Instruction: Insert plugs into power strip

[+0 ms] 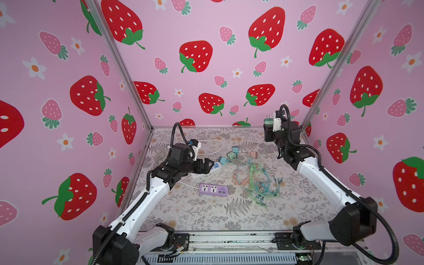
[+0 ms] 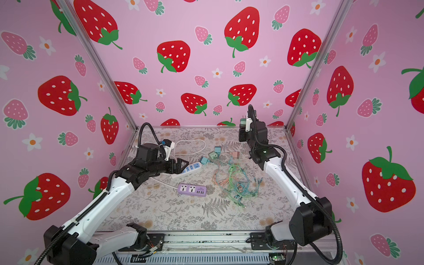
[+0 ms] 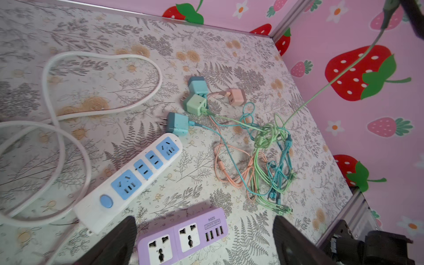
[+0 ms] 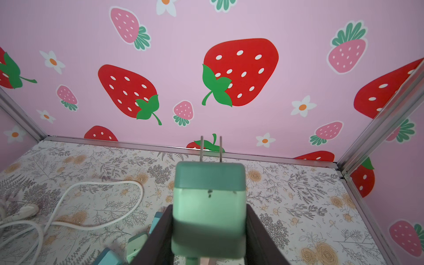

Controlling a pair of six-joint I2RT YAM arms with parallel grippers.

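Note:
A green plug, prongs up, is held high at the back right by my right gripper [image 1: 269, 132], its cord dangling toward tangled cables in the left wrist view. My left gripper [image 1: 204, 166] is open and empty over the white power strip [image 3: 110, 194]. Nearer the front lies the purple power strip [image 3: 190, 234]. Blue plugs [image 3: 176, 124], another green plug [image 3: 195, 104] and a pink plug [image 3: 235, 97] lie on the table, right of the white strip's upper end.
Tangled coloured cables [image 3: 269, 167] cover the middle right of the table [image 1: 247, 212]. A white cord [image 3: 88, 112] loops over the back left. The front edge area is mostly clear.

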